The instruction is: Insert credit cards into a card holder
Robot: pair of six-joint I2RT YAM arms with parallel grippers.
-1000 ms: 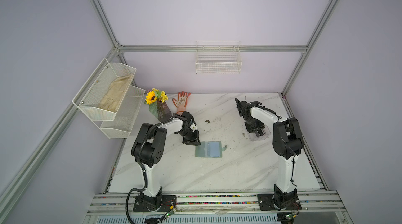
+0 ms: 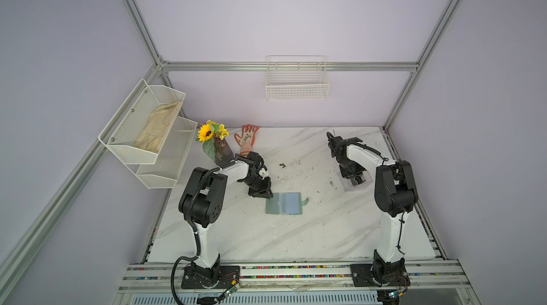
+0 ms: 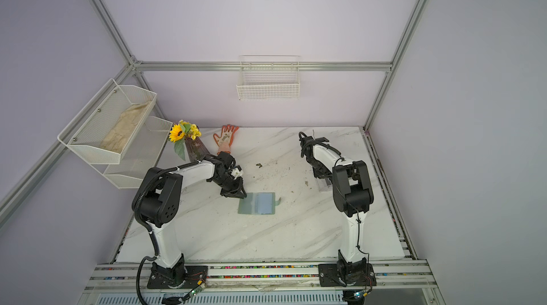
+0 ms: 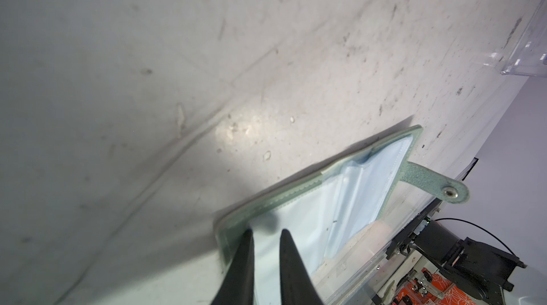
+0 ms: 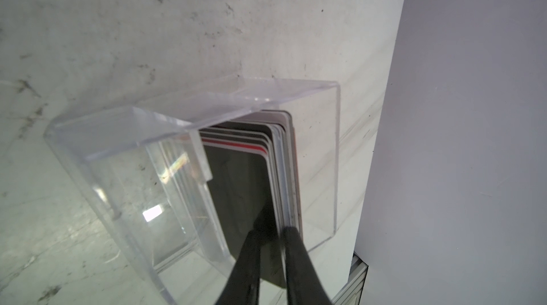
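A pale green card holder point(image 2: 283, 203) lies open on the table, with clear sleeves and a snap strap, seen close in the left wrist view point(image 4: 364, 185). My left gripper is at its left corner, fingertips a little apart over the sleeve, nothing visible between them. At the right, a clear acrylic box point(image 5: 313, 162) holds a stack of several cards point(image 5: 239, 196), the front one dark. My right gripper reaches into the box at the cards' right edge, fingers part open; whether any card is between them is unclear.
A vase of sunflowers point(image 2: 222, 151) and an orange work glove point(image 2: 246, 137) stand and lie at the back left. Mesh baskets point(image 2: 145, 151) hang on the left and back walls. The front of the table is clear.
My right arm has shifted slightly to the right over the box, and the box appears shifted a little with it. The left arm shows no visible movement.
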